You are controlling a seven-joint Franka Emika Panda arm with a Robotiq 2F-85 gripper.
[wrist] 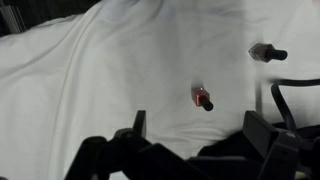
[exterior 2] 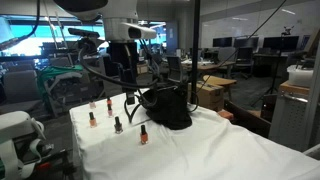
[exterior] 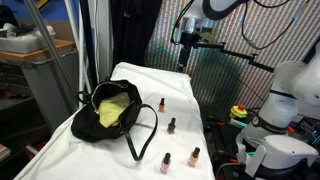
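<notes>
My gripper is open and empty, raised over the far part of the white-covered table. Its two fingers show spread apart at the bottom of the wrist view. Between and beyond them a small red bottle with a black cap [wrist: 201,97] is visible on the cloth, well below. A darker bottle [wrist: 265,52] appears toward the upper right. Several such small bottles stand scattered on the table, among them one near the far side [exterior: 162,104] and a dark one [exterior: 171,126]. A black bag [exterior 2: 170,110] with yellow inside [exterior: 114,108] sits open beside them.
The bag's black strap [exterior: 135,150] loops out over the cloth near the bottles. White cloth [exterior 2: 235,145] lies bare over much of the table. Shelves with boxes [exterior: 30,42] stand at the left in exterior view 1.
</notes>
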